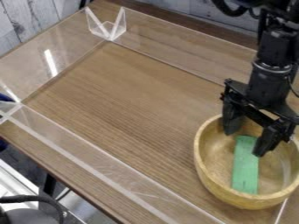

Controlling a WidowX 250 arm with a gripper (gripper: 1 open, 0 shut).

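A wooden bowl (211,175) sits at the right edge of the table, holding a flat green object (244,171). The black gripper (253,131) is low over the back of the bowl, above the green object, its fingers open and spread toward the bowl's rim. Nothing shows held between them; whether the fingertips touch the rim or the inside is hard to tell.
The wooden tabletop (117,105) is clear across the middle and left. A clear taped piece (107,26) is at the back left, and a dark object (24,210) sits beyond the lower left edge.
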